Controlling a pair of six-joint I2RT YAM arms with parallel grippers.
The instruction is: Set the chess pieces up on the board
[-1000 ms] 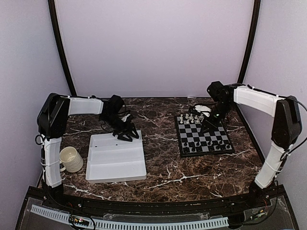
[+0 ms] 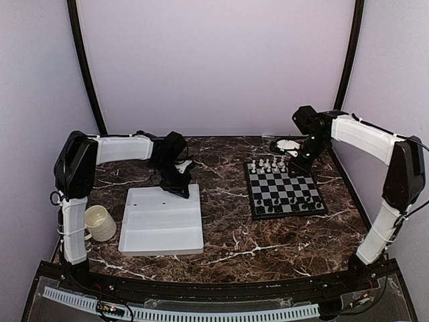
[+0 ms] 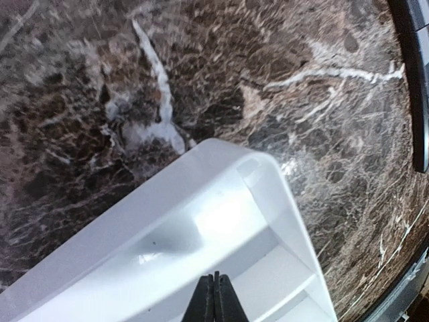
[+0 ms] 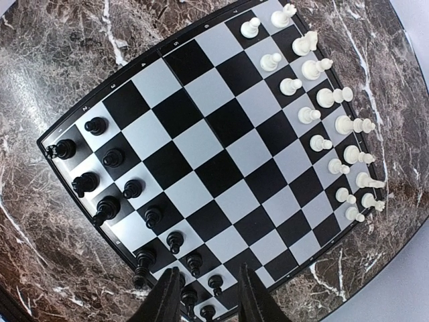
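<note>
The chessboard [image 2: 285, 191] lies on the right of the table; in the right wrist view white pieces [image 4: 309, 115] stand along one side and black pieces [image 4: 112, 158] along the other. My right gripper hangs over the board, part open, with nothing visible between its fingers. My left gripper is shut with nothing showing between its fingers, above the back right part of the white tray [image 3: 184, 168], whose visible compartments hold no pieces apart from small dark specks in the top view.
A white mug [image 2: 100, 225] stands at the left beside the tray. The marble table [image 2: 224, 235] is clear between tray and board and along the front.
My right arm has risen slightly and shifted right over the board. My left gripper has moved a little right, and its fingers look closer together than before.
</note>
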